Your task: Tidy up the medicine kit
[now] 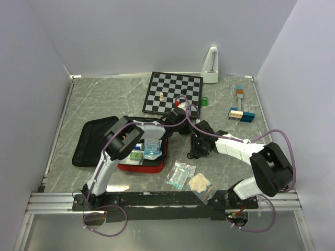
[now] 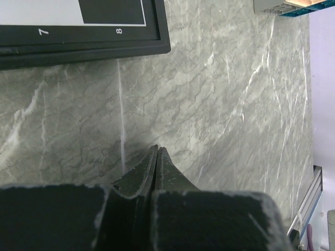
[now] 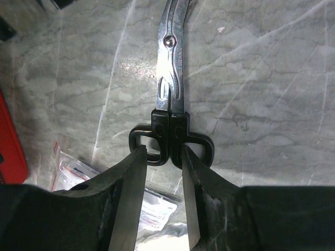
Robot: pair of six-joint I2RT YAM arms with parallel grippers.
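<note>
Metal scissors with black handles (image 3: 161, 128) lie on the grey marble table in the right wrist view. Over their handle loops my right gripper stands part open, its fingertips apart above the black loops; whether they touch is hard to tell. My left gripper is shut, nothing between its fingers, above bare table short of the chessboard. The medicine kit (image 1: 140, 168), a red case with its black lid (image 1: 88, 141) folded open to the left, holds several packets, including a blue pouch (image 1: 152, 146). My left arm crosses over it.
Two clear packets, one with pale-green contents (image 1: 180, 174) and one cream (image 1: 200, 183), lie at the front edge. A chessboard (image 1: 151, 99), a white metronome (image 1: 210, 67) and a blue toy (image 1: 242, 115) stand farther back. Table is free at right.
</note>
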